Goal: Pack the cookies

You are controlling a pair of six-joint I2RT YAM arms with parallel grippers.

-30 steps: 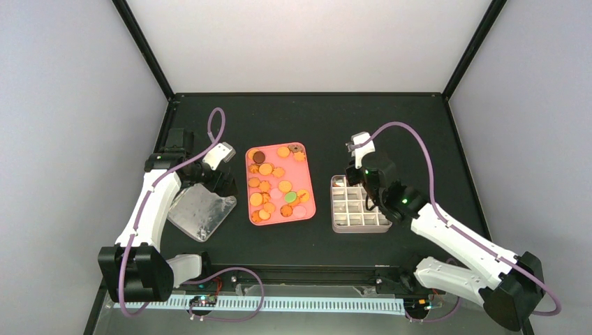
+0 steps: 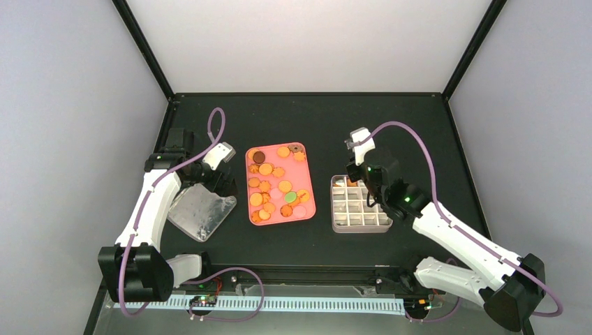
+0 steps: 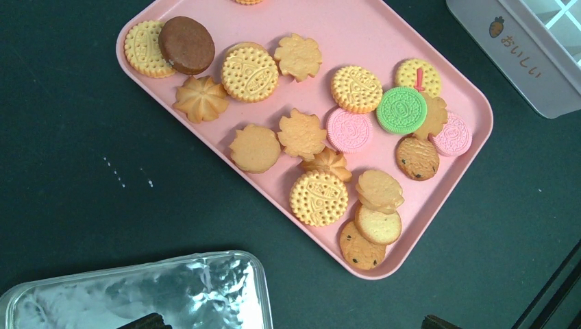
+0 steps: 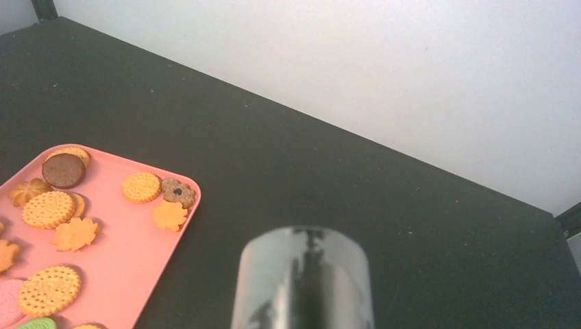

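A pink tray [image 2: 293, 174] [image 3: 257, 113] [image 4: 123, 253] of assorted cookies lies in the middle. Right of it stands a compartment box [image 2: 354, 220] [image 3: 514, 68], with an orange piece [image 2: 352, 183] visible at its back. My left gripper [image 2: 222, 183] is open above the metal pan [image 2: 197, 216] [image 3: 137, 301], left of the cookie tray. My right gripper [image 2: 354, 171] is over the box's back part, its fingers largely hidden in the top view. In the right wrist view a blurred shiny rounded piece [image 4: 301, 281] fills the lower middle; whether anything is held does not show.
The dark table [image 2: 335, 118] is clear behind the tray and box. Walls and black frame posts bound it at the back and sides.
The right gripper has shifted slightly up in the top view, and an orange piece now shows beneath it at the box's back. The left arm and cookie tray are unchanged.
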